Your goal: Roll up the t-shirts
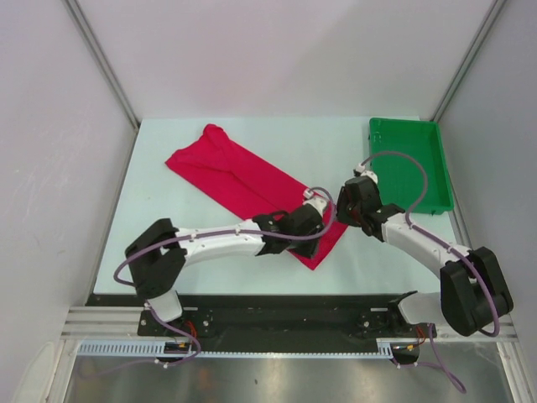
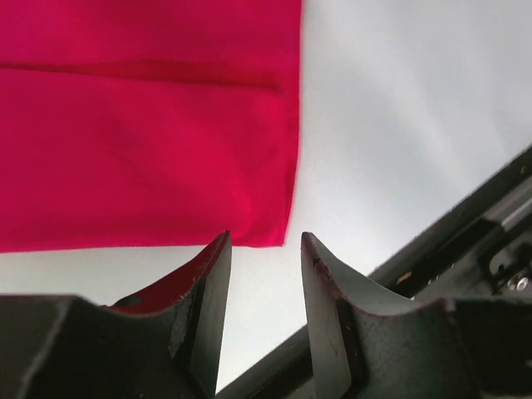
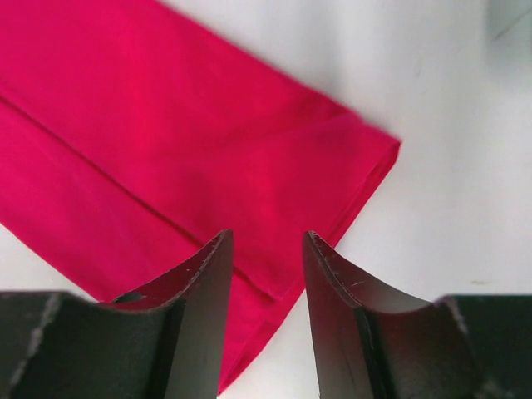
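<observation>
A long red t-shirt [image 1: 235, 168] lies folded lengthwise, diagonally from the back left toward the front right of the white table. In the left wrist view its straight near end [image 2: 166, 166] is just beyond my left gripper, whose fingers stand a little apart with nothing between. My right gripper is also part open and empty, over the shirt's right end [image 3: 249, 216]. In the top view both grippers hover over that front-right end, their tips partly hidden by the arms.
A green bin [image 1: 411, 168] stands at the back right. The table's back middle area is clear. A dark rail [image 1: 252, 306] runs along the front edge.
</observation>
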